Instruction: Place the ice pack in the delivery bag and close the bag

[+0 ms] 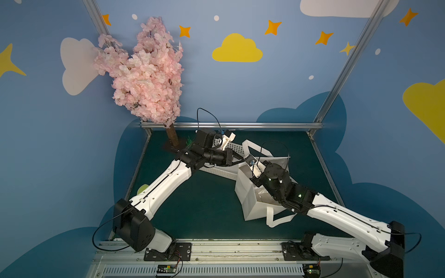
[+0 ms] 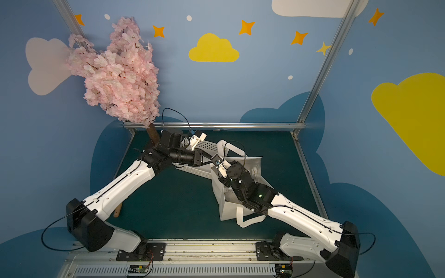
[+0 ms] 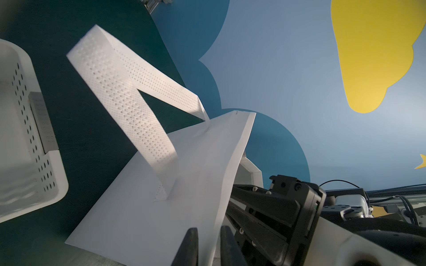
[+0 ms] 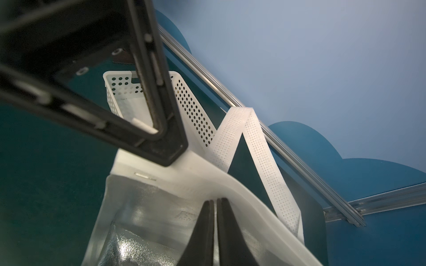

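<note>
The white delivery bag (image 1: 250, 199) stands right of centre, its silvery lining (image 4: 133, 248) visible in the right wrist view. My left gripper is at the bag's top edge, its fingers slightly apart with the white edge showing between them. My right gripper is over the bag's mouth near that edge, fingertips close together; whether either grips the edge is unclear. The two grippers are very near each other. I cannot make out an ice pack in these frames.
A white perforated basket (image 4: 195, 115) stands behind and left of the bag. A pink blossom tree (image 1: 143, 78) occupies the back left corner.
</note>
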